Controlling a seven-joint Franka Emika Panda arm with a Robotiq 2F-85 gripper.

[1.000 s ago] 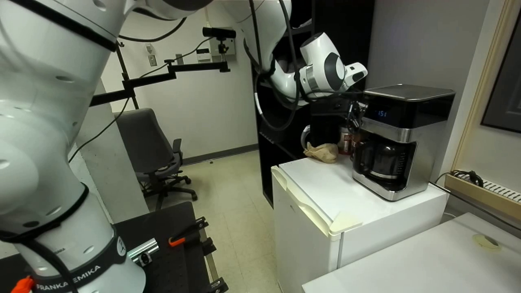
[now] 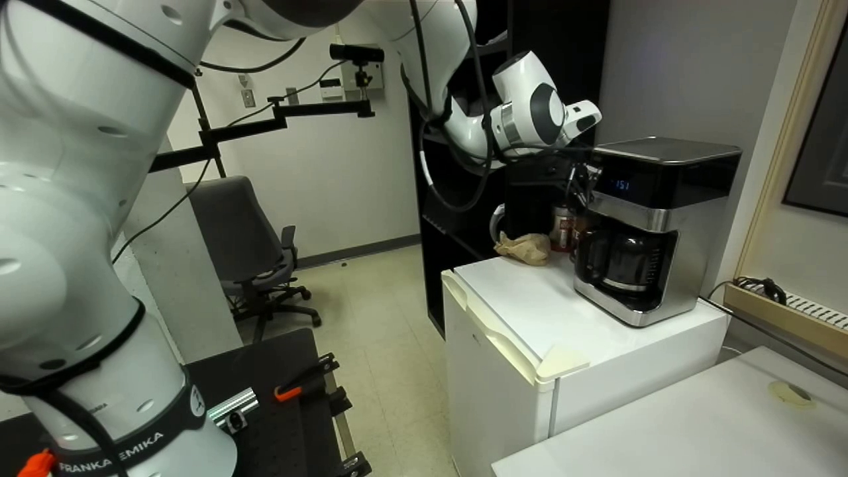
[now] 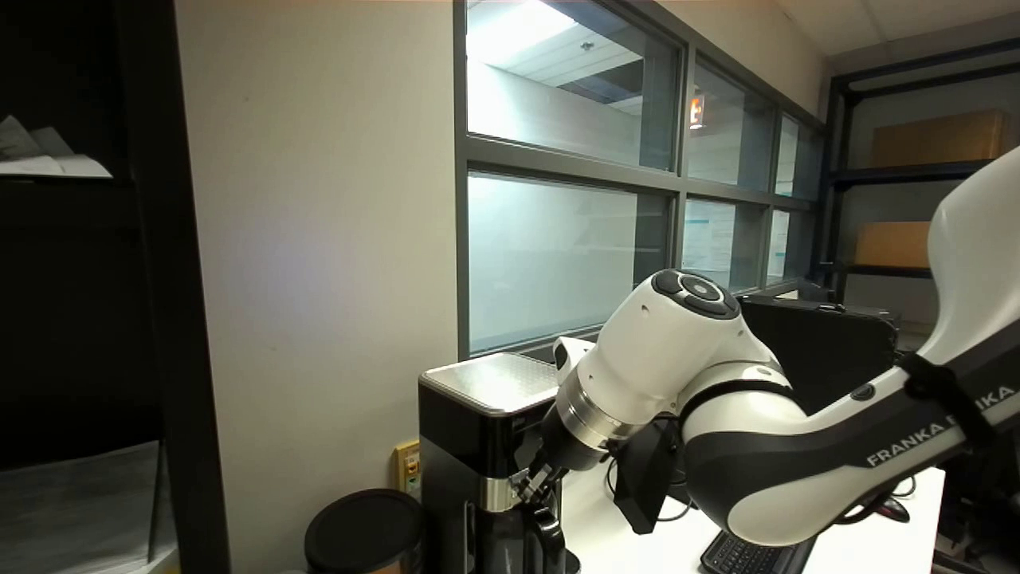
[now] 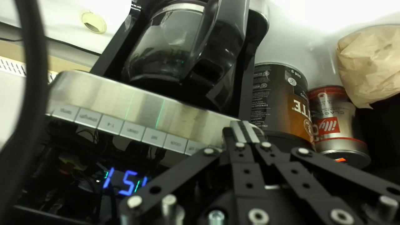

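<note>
A black and steel coffee maker (image 2: 676,218) stands on the white fridge, its blue display (image 4: 125,182) lit. In the wrist view a row of labelled buttons (image 4: 132,131) runs along the lower edge of the steel band. My gripper is shut, with nothing seen between its fingers. Its tips appear over the end of the steel band, beside the last button; whether they touch it, I cannot tell. The glass carafe (image 4: 165,41) sits inside the machine, its black handle (image 4: 221,41) facing out. In exterior view 2 the gripper (image 3: 523,489) is close against the machine's front.
A coffee can (image 4: 281,101), a red and silver illy tin (image 4: 335,120) and a crumpled paper bag (image 4: 371,63) stand beside the machine. The front of the fridge top (image 2: 517,306) is clear. A dark shelf (image 2: 433,238) rises behind the arm.
The arm and hand have shifted slightly to the right, towards the coffee maker. The machine and the things around it look unmoved.
</note>
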